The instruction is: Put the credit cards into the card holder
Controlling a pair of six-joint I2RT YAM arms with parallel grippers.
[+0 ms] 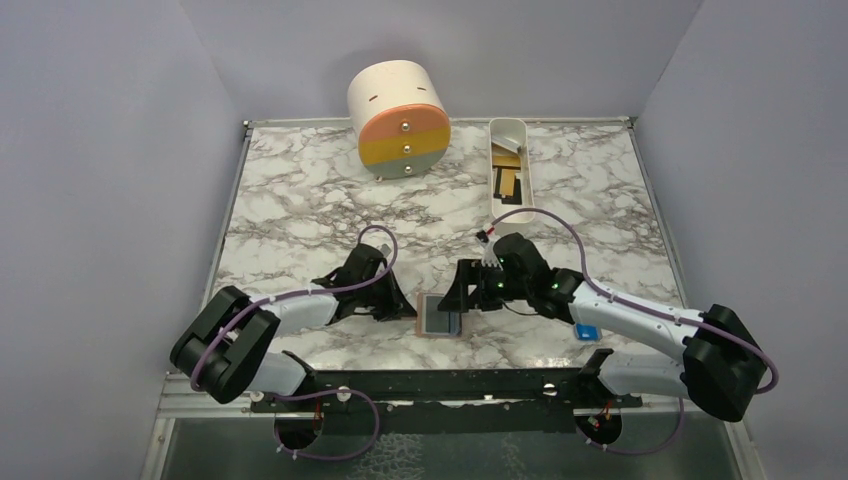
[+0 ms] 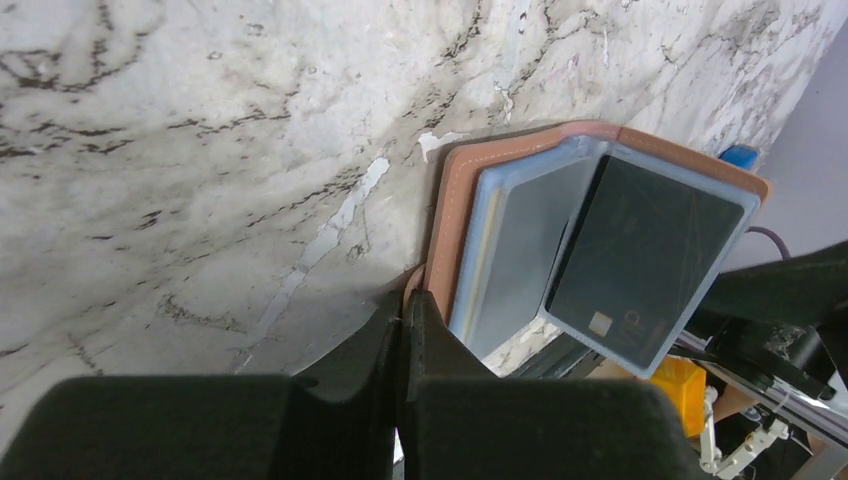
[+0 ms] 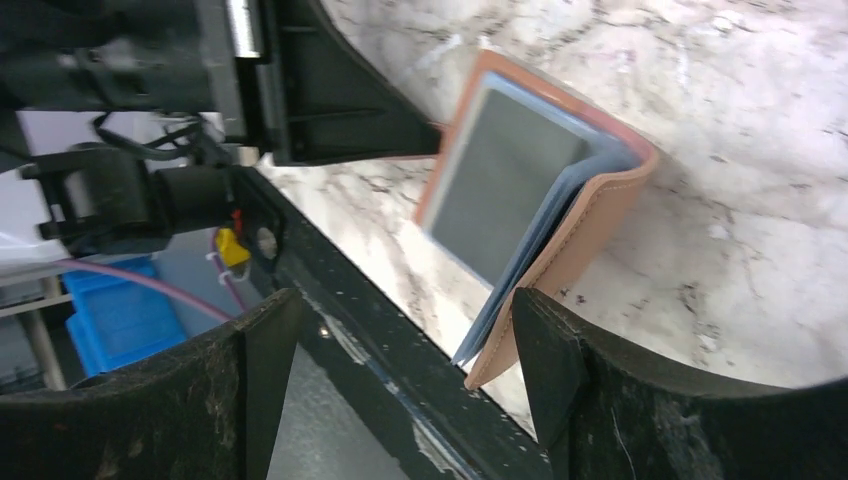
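The tan card holder (image 1: 438, 330) with clear grey sleeves lies near the front centre, its right side raised in the right wrist view (image 3: 585, 235). My left gripper is shut on its left edge. My right gripper (image 1: 465, 285) is above the holder's right side; in the right wrist view (image 3: 417, 335) its fingers are apart, with the raised flap near the right finger. A dark sleeve with a small chip-like square (image 2: 640, 260) shows in the left wrist view. A blue card-like object (image 1: 586, 332) lies to the right.
A white tray (image 1: 493, 210) with yellow and black items stands at the back centre-right. A white cylinder with striped drawer front (image 1: 390, 110) stands at the back. The table's left and rear are mostly clear; walls surround it.
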